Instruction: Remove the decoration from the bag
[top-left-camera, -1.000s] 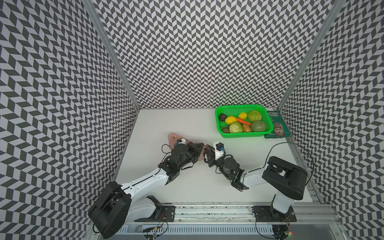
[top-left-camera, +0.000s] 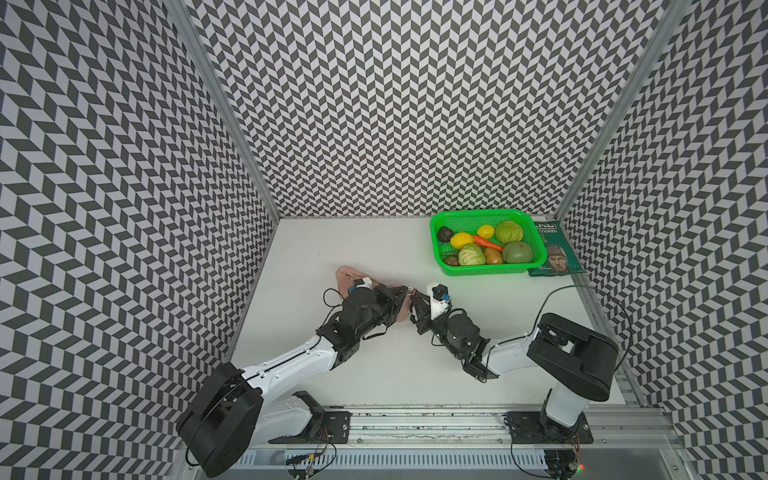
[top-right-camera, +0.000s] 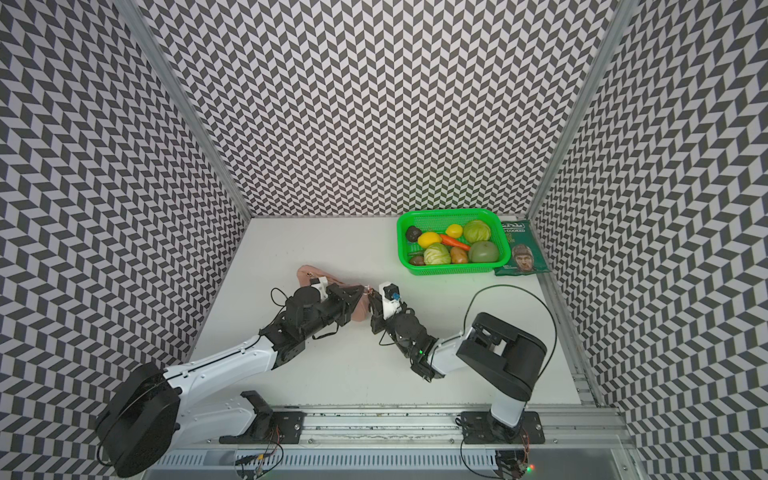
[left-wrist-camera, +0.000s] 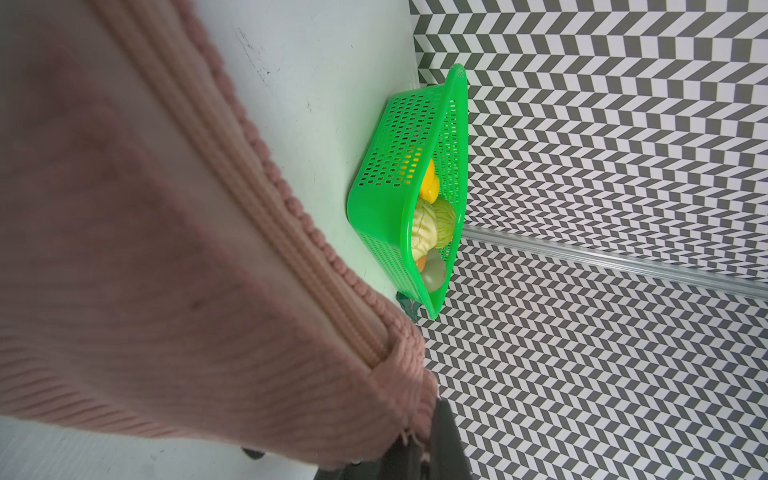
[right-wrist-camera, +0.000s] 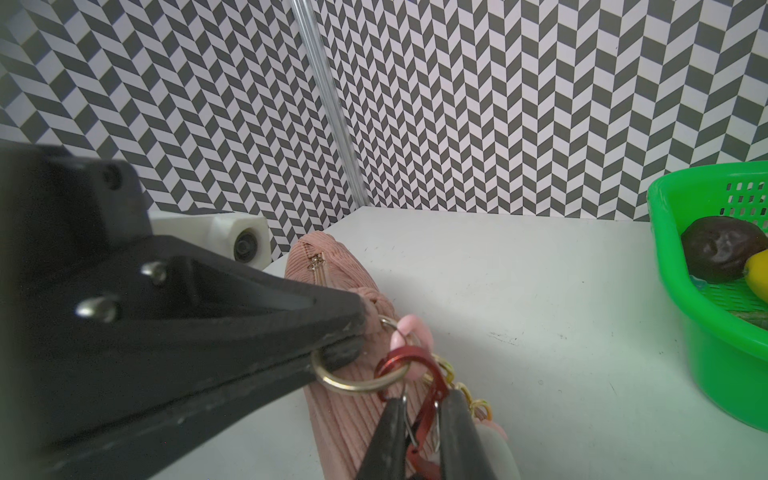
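Note:
A pink ribbed bag (left-wrist-camera: 200, 304) with a zip lies on the table, largely hidden by the left arm from above. At its near right end, a metal ring (right-wrist-camera: 360, 386) holds the decoration's red clip (right-wrist-camera: 412, 357), with a pink loop (right-wrist-camera: 412, 329) and gold chain (right-wrist-camera: 477, 406) beside it. My left gripper is shut at this end of the bag. The ring curves around or from its fingertips; whether it is pinched cannot be told. My right gripper is shut on the red clip, which still hooks the ring. A pale charm hangs partly hidden behind.
A green basket (top-left-camera: 489, 270) of toy fruit and vegetables stands at the back right, with a dark green packet (top-left-camera: 560, 260) beside it. Both gripper tips are close together. The table's back left and the strip before the basket are clear.
My right arm has shifted very slightly to the right at its elbow. The left arm and the bag look unmoved.

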